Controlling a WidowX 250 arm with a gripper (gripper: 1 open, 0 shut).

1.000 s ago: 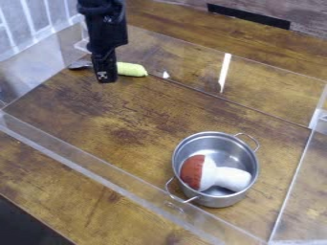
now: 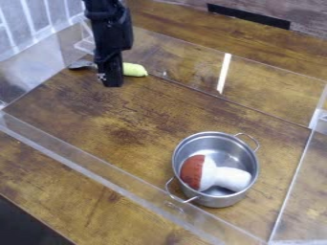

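The black gripper (image 2: 111, 75) is at the upper left, pointing down above the wooden floor, shut. Just behind it and to its right lies a pale yellow-green elongated object (image 2: 134, 70), with a small dark item (image 2: 79, 67) to the left, partly hidden by the arm. A steel pot (image 2: 223, 195) with two handles sits at the lower right, holding a red-and-white mushroom-shaped object (image 2: 196, 170) lying on its side.
Clear plastic walls (image 2: 294, 182) enclose the wooden work surface (image 2: 115, 124). The middle of the surface is bare. A dark strip (image 2: 250, 17) is at the back edge.
The gripper has shifted slightly to the right since about a second ago. The pot and the objects lie as before.
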